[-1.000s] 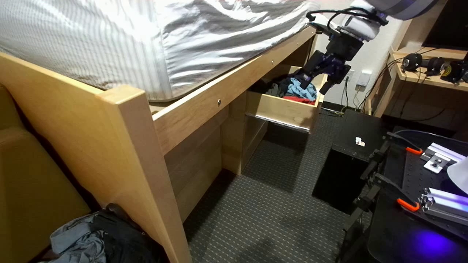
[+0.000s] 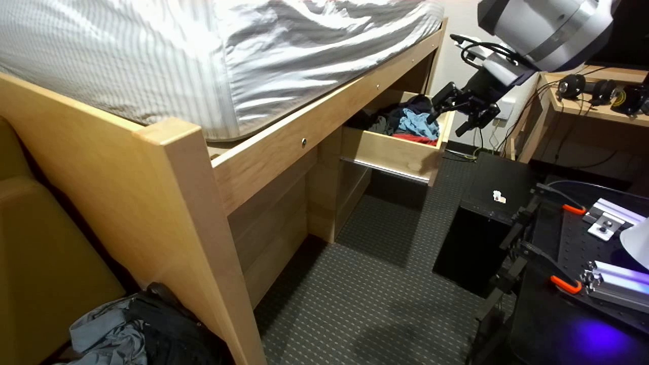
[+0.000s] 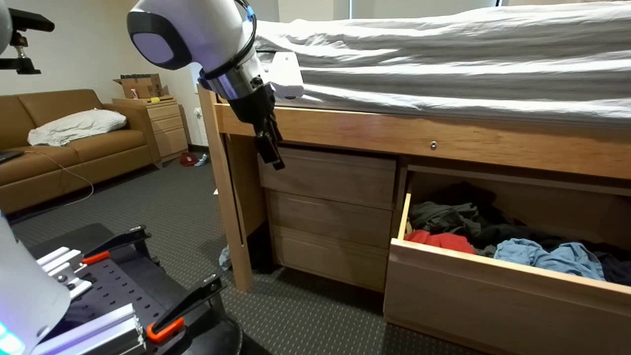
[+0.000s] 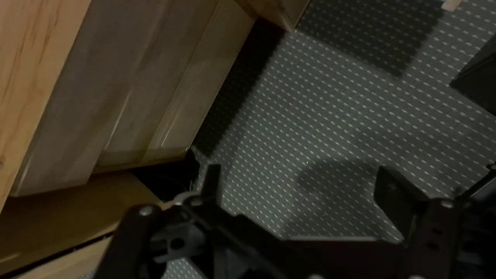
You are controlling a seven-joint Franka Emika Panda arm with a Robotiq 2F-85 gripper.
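Note:
My gripper is open in the wrist view, its two fingers wide apart with only patterned carpet visible between them. In exterior view 2 the gripper (image 3: 272, 155) hangs in front of the bed rail, left of the pulled-out drawer (image 3: 503, 301) and clear of it. That drawer holds a light blue cloth (image 3: 550, 257), a red cloth (image 3: 438, 240) and dark clothing (image 3: 452, 219). From exterior view 1 the gripper (image 2: 448, 123) overlaps the far end of the drawer (image 2: 389, 153) in the picture.
Shut drawers (image 3: 325, 225) sit under the bed, left of the open one. A wooden rail (image 2: 328, 131) runs beneath the mattress. A black box (image 2: 496, 188) and a black table (image 2: 584, 328) with orange-tipped clamps stand opposite. The carpet (image 2: 365, 292) between is clear.
In exterior view 1 my gripper has shifted a little right, away from the drawer, and turned somewhat. The upper arm sits lower in the picture. The drawer and clothes look the same.

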